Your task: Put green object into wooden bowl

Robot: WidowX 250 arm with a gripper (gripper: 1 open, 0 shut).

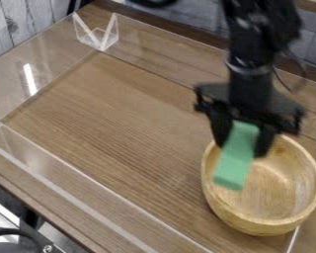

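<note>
The green object [235, 163] hangs from my gripper [240, 135], which is shut on its upper end. In the picture it overlaps the left part of the wooden bowl [263, 220]. Its lower end appears within the bowl's outline; how high it is above the bowl's floor I cannot tell. The arm is blurred and covers the bowl's far rim. The bowl's right and near rim show clearly, and no other thing is visible inside it.
Bare wooden table [102, 128] stretches across the left and middle. A clear bracket [99, 32] stands at the far left corner. Black cables [19, 235] lie past the table's near left edge.
</note>
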